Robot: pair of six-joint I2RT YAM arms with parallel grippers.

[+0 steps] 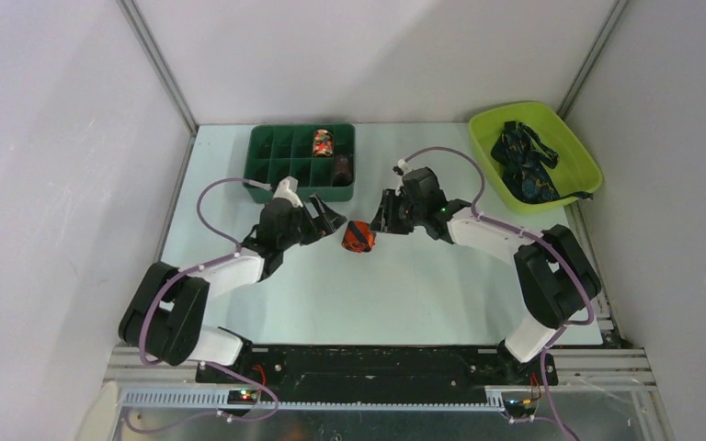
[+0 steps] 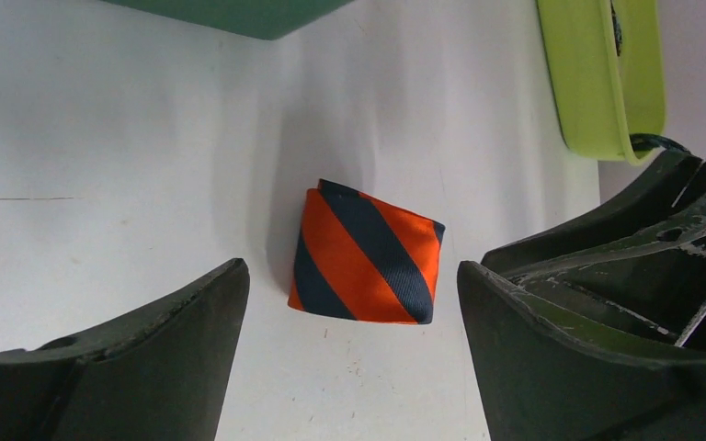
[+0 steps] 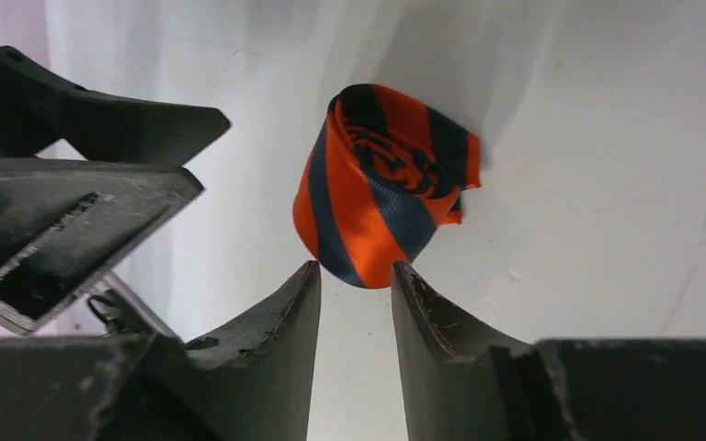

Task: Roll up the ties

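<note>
A rolled tie with red-orange and dark navy stripes (image 1: 358, 237) rests on the table between the two arms. In the right wrist view the spiral of the striped roll (image 3: 363, 202) shows at its top, with a loose corner to the right. My left gripper (image 1: 333, 217) is just left of the roll. Its fingers (image 2: 175, 322) stand wide apart, and in the left wrist view the roll appears between and beyond them without contact. To the right of the roll hovers my right gripper (image 1: 381, 213), open by a narrow gap, with nothing held between its fingers.
At the back left, a green divided tray (image 1: 280, 195) holds a colourful rolled tie (image 1: 323, 142) and a dark brown one (image 1: 342, 170). A lime-green bin (image 1: 570, 156) at the right contains dark patterned ties (image 1: 524, 161). The table's front is clear.
</note>
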